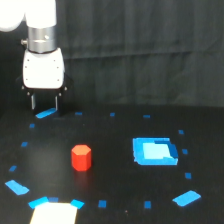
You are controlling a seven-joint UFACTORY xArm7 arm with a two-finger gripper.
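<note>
A red block [82,157], six-sided in outline, rests on the black table left of the middle. To its right lies a white square [156,151] with a bright blue surround. My gripper [45,102] points down at the back left, behind the red block and well apart from it. Its two dark fingers stand apart, and nothing shows between them.
Small blue marks dot the black table [115,180]. Larger blue strips [186,198] lie near the sides. A pale square piece [54,213] is cut off by the bottom edge. Between the red block and the white square the table is clear. A dark curtain [140,50] hangs behind.
</note>
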